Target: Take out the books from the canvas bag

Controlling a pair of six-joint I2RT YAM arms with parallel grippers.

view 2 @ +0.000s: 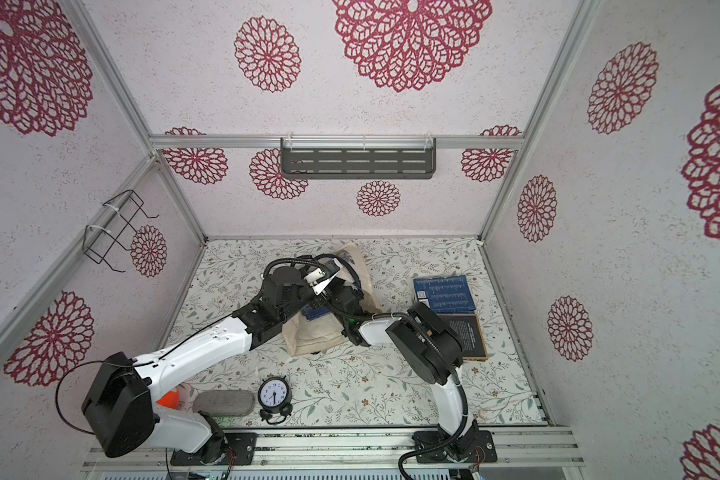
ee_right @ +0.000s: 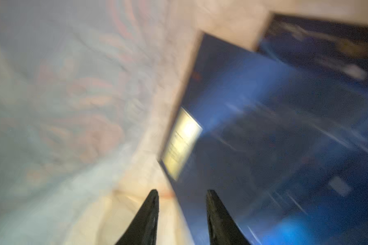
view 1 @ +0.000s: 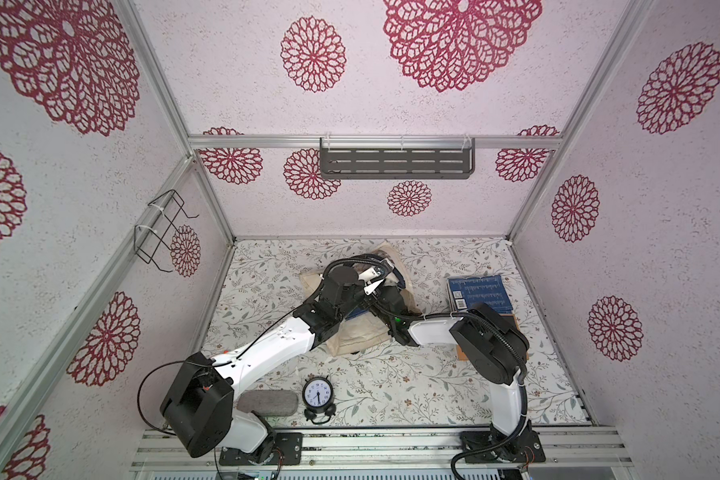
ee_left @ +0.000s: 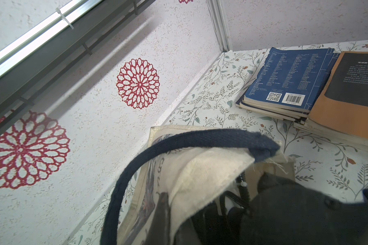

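Note:
The canvas bag (view 1: 352, 340) lies mid-table under both grippers. In the left wrist view its cream cloth (ee_left: 204, 175) and navy strap (ee_left: 200, 136) rise beside my left gripper, which is shut at the bag's upper edge; what is between its fingers is unclear. In the right wrist view, blurred blue books (ee_right: 265, 143) lie inside the bag, with my right gripper over them. Its fingertips look slightly apart; whether they grip anything cannot be seen. Two book piles lie at the right: blue-covered (view 1: 478, 292) and orange-black (view 2: 464, 336).
An alarm clock (view 1: 317, 393) and a grey oblong case (view 1: 268, 402) stand at the front left. A grey shelf (view 1: 396, 164) hangs on the back wall, a wire rack (view 1: 158, 228) on the left wall. The back-left table is clear.

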